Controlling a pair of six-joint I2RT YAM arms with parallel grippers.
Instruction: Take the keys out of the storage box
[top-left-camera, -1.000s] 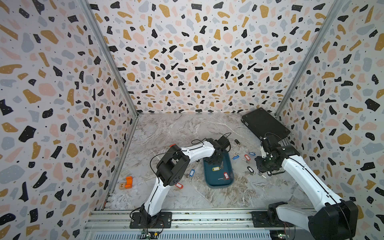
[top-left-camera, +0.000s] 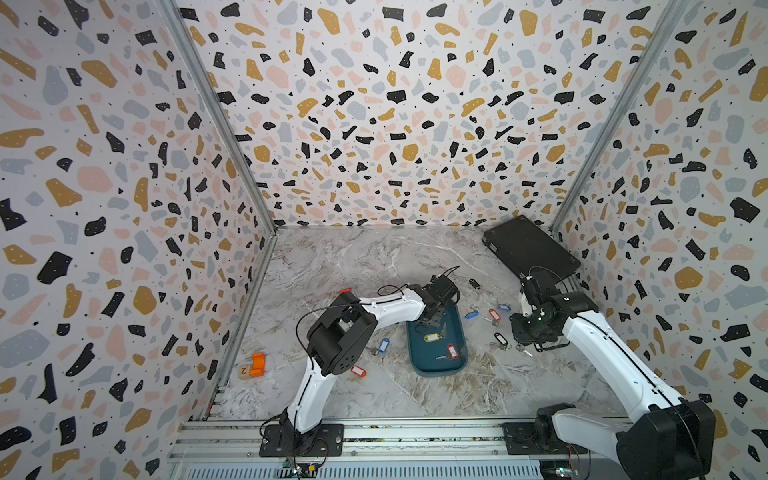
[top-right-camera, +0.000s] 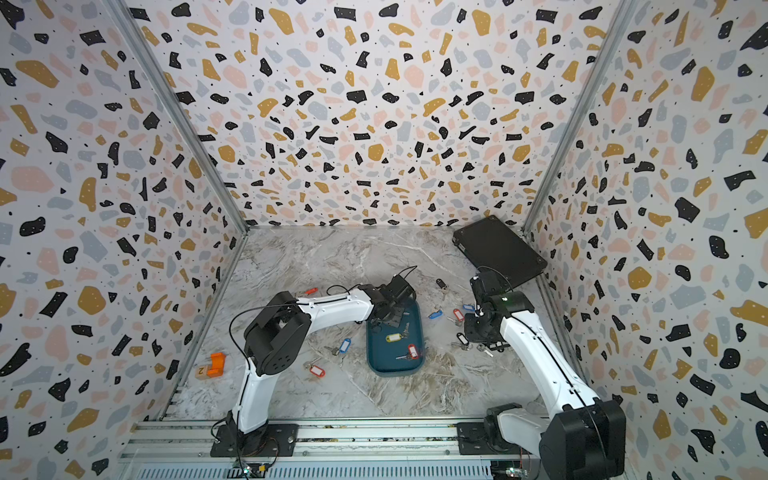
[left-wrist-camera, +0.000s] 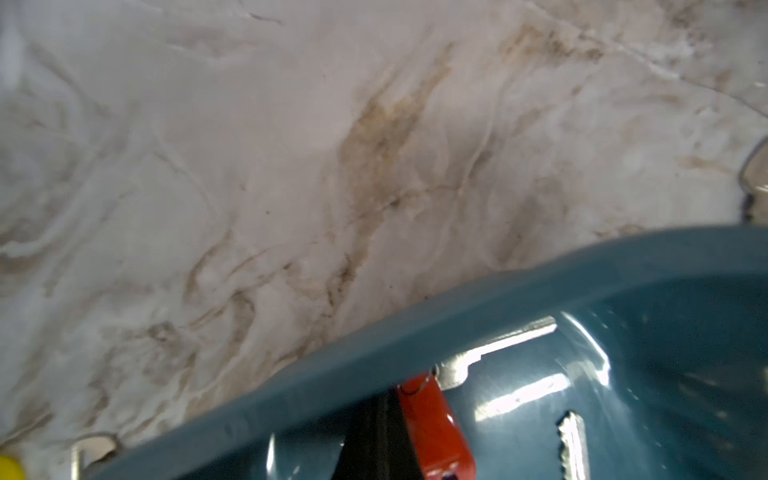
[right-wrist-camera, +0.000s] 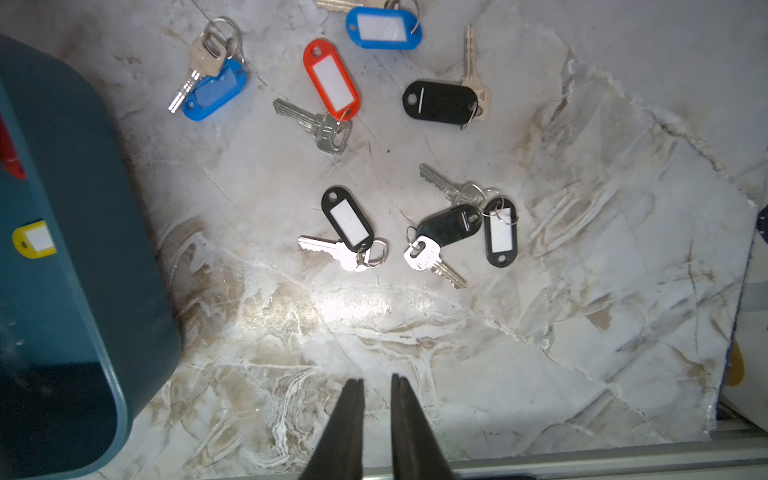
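The teal storage box (top-left-camera: 437, 369) holds keys with tags, among them a yellow tag (top-left-camera: 432, 337) and a red tag (top-left-camera: 452, 351). My left gripper is down at the rim in the far part of the box; a red tag (left-wrist-camera: 440, 432) and keys lie beside its dark fingers, which are together. Whether anything is between them is hidden. My right gripper hangs over the marble right of the box, above several keys with black tags (right-wrist-camera: 346, 220), its blurred fingers slightly apart with nothing visible between.
Keys with blue, red and black tags lie loose on both sides of the box. An orange object (top-left-camera: 257, 364) sits at the left. A black flat case (top-left-camera: 528, 248) lies at the back right. The back centre is clear marble.
My left gripper and arm shifted slightly leftward, staying over the box's far part. The right arm has not moved.
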